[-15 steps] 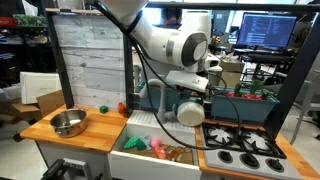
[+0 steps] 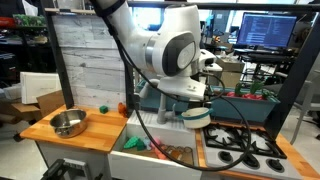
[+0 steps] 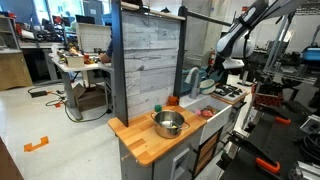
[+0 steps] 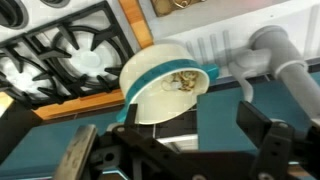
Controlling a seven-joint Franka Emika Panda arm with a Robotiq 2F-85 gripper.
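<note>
A cream bowl with a teal rim [image 2: 196,119] rests at the back end of the border between the white sink and the stove. My gripper [image 2: 203,97] is above it, its fingers open. Inside the bowl, small yellowish pieces [image 4: 185,80] show in the wrist view. The black fingers [image 4: 130,128] stand at the lower part of that view, with nothing gripped between them. In exterior view 2 the bowl is small, just right of the faucet.
A black gas stove [image 2: 240,140] lies at the right. Below the faucet, the white sink holds several colorful items. A steel pot [image 2: 68,123] stands on the left wooden counter, with free counter around it. A faucet [image 4: 275,60] rises close to the bowl.
The bowl has turned from a strong tilt toward the camera to a more level pose, and moved slightly right. My gripper has moved with it.
</note>
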